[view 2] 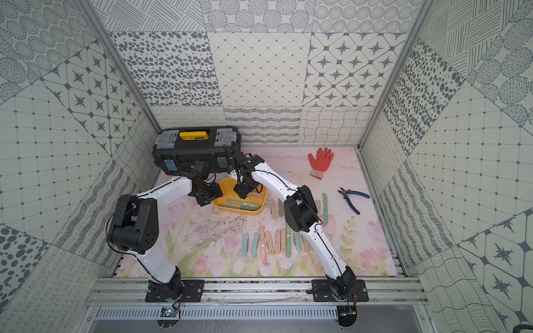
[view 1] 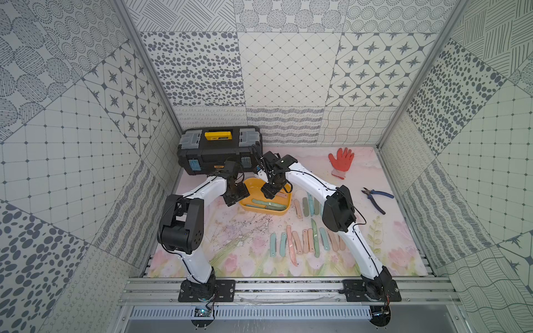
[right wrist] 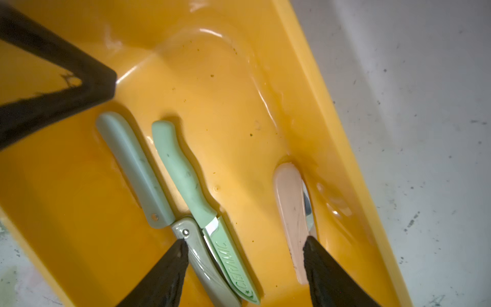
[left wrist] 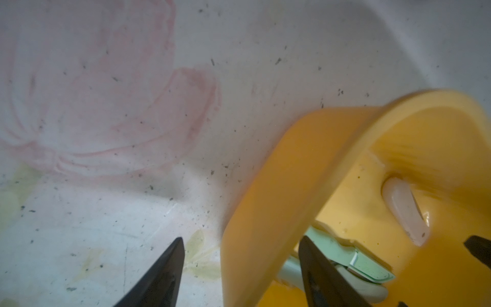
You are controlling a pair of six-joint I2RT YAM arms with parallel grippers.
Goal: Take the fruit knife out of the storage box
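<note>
The yellow storage box (right wrist: 327, 128) holds a green knife (right wrist: 181, 174), a grey-green folded knife (right wrist: 204, 266), a grey-green handle (right wrist: 133, 163) and a pink folding knife (right wrist: 291, 220). My right gripper hangs open over the box, above these knives, with nothing visibly held. My left gripper stands open at the box's left rim, one finger on each side of the wall as seen from above; whether it touches cannot be told.
A black toolbox (view 1: 219, 147) is behind. Rows of knives (view 1: 308, 241) lie right of and in front of the box. A red glove (view 1: 341, 161) and pliers (view 1: 377, 197) lie at the right.
</note>
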